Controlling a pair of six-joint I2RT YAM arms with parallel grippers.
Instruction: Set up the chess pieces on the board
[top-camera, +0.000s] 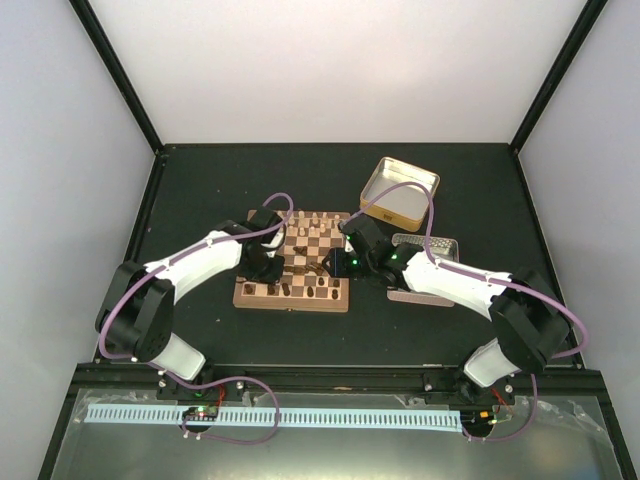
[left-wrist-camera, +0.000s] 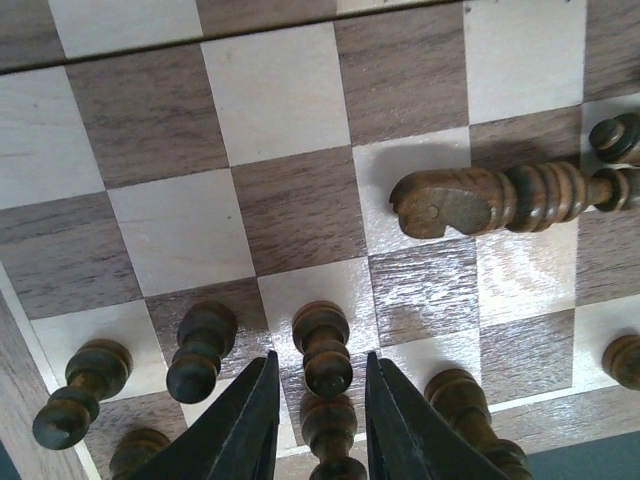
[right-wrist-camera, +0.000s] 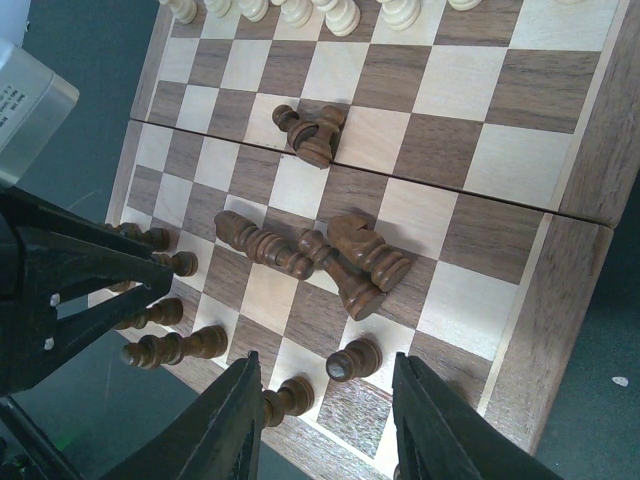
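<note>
The wooden chess board (top-camera: 295, 305) lies between both arms, with pale pieces (right-wrist-camera: 340, 15) along its far side. Dark pieces stand along the near side. In the left wrist view my left gripper is open, its fingers either side of a dark pawn (left-wrist-camera: 321, 330), with gaps showing; another dark piece (left-wrist-camera: 328, 425) stands behind that pawn. A dark knight (left-wrist-camera: 445, 208) lies on its side. My right gripper hangs open above the board, with a dark pawn (right-wrist-camera: 360, 355) seen beyond its fingertips. Several dark pieces (right-wrist-camera: 365, 250) lie toppled mid-board.
Two more toppled dark pieces (right-wrist-camera: 312, 130) lie near the board's fold. A yellow-edged box (top-camera: 400, 195) sits behind the right arm, and a pale tray (top-camera: 425, 298) lies partly beneath it. Black table (top-camera: 250, 335) in front of the board is clear.
</note>
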